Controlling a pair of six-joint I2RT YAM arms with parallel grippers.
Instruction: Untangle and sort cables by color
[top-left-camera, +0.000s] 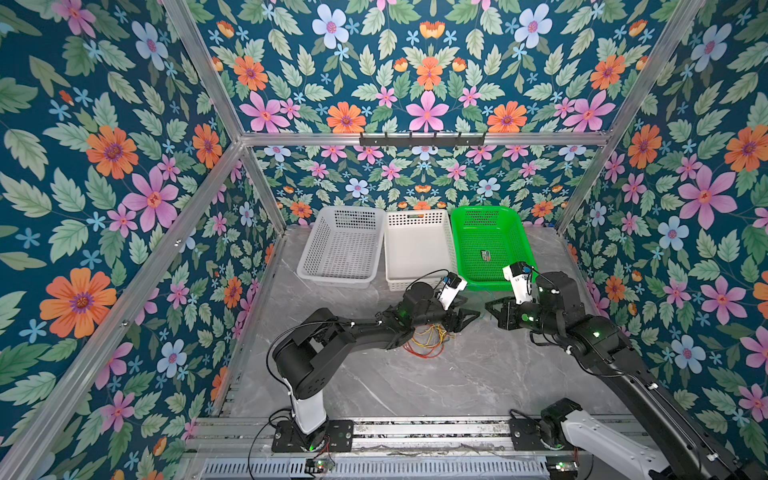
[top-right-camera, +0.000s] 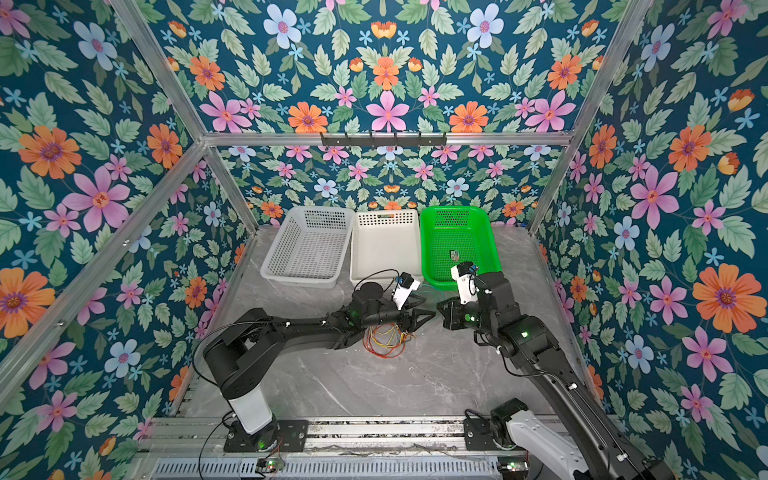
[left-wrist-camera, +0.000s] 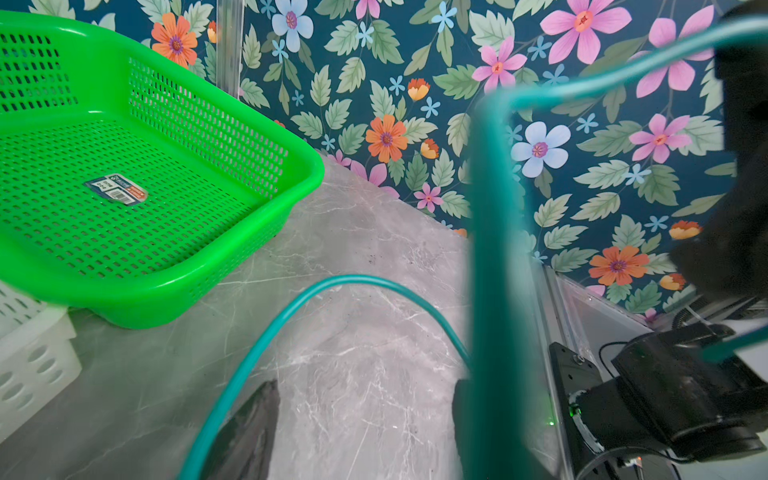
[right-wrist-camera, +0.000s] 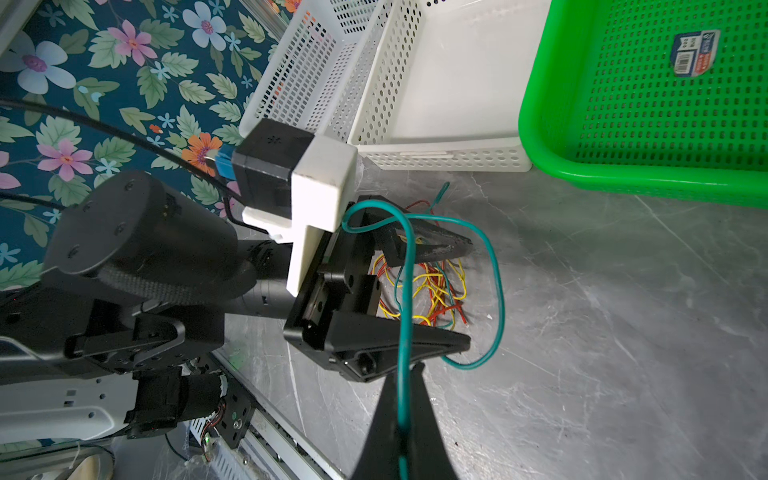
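A teal cable loops over my left gripper and runs down to my right gripper, which is shut on it, as the right wrist view shows. The left gripper's fingers stand apart, the cable passing near them; in the left wrist view the cable arches above the fingertips. A tangle of red, yellow and teal cables lies on the table below the left gripper.
A grey basket, a white basket and a green basket stand in a row at the back. The table is clear at front and right.
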